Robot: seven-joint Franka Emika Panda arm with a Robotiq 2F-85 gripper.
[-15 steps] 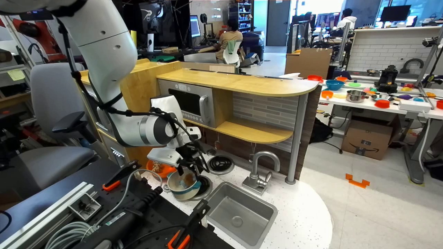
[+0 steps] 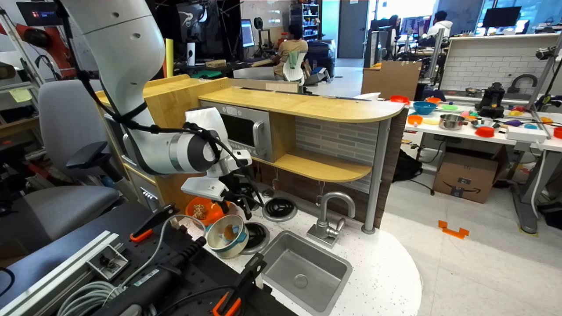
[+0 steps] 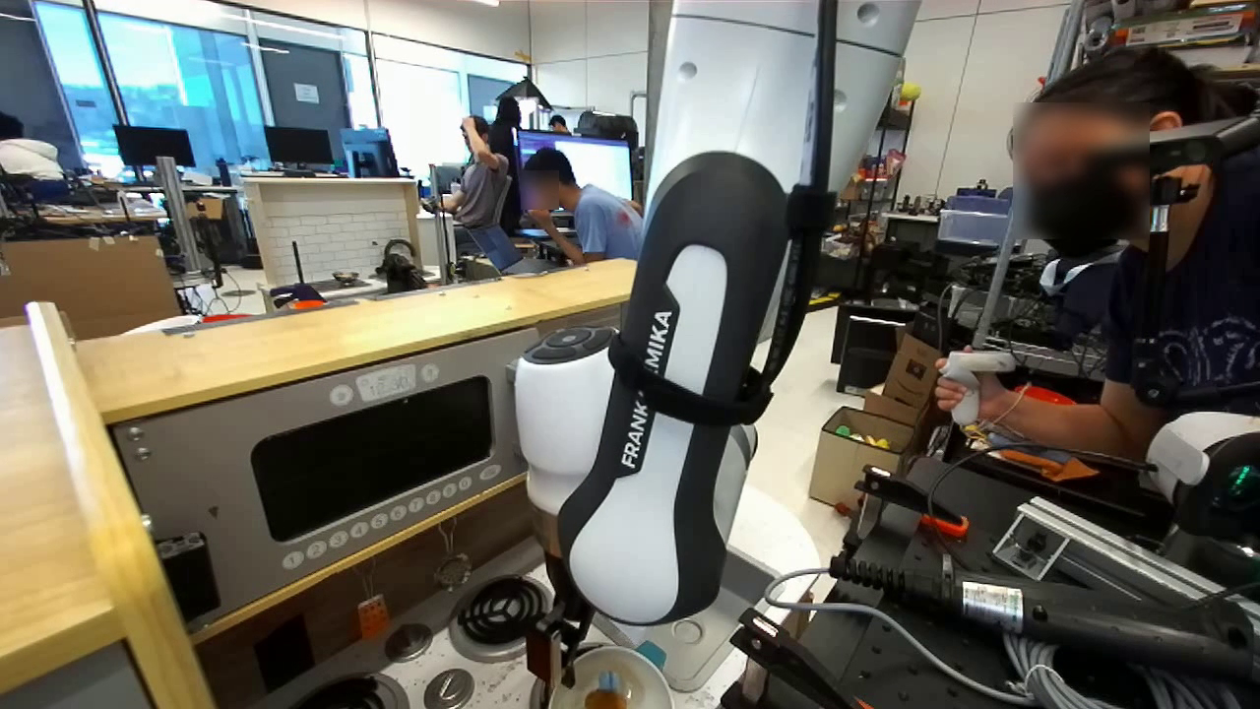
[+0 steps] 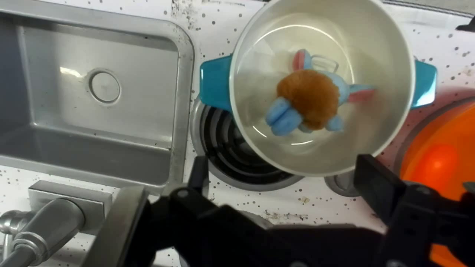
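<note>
A cream pot (image 4: pixel 383 89) with teal handles holds a plush toy (image 4: pixel 309 98) with brown fur, blue limbs and pink-lined ears. The pot overlaps part of a black coil burner (image 4: pixel 231 144). My gripper is open, its two fingers wide apart at the near side of the pot in the wrist view. Nothing is held between them. In exterior view 1, the gripper (image 2: pixel 237 210) hangs just above the pot (image 2: pixel 232 247), near its back rim. Exterior view 2 shows only part of the pot (image 3: pixel 656 683) at the bottom edge.
An orange bowl (image 4: pixel 458 124) with something orange inside stands close beside the pot. On the other side lie the empty metal sink (image 2: pixel 345 271) and its faucet (image 2: pixel 337 197). The shelf unit with the microwave (image 2: pixel 245 129) rises behind the burners. White counter (image 2: pixel 379 268) beyond the sink is clear.
My arm has risen and moved slightly left in exterior view 1, away from the pot's rim. The pot has shifted a little left and turned; the toy is still inside.
</note>
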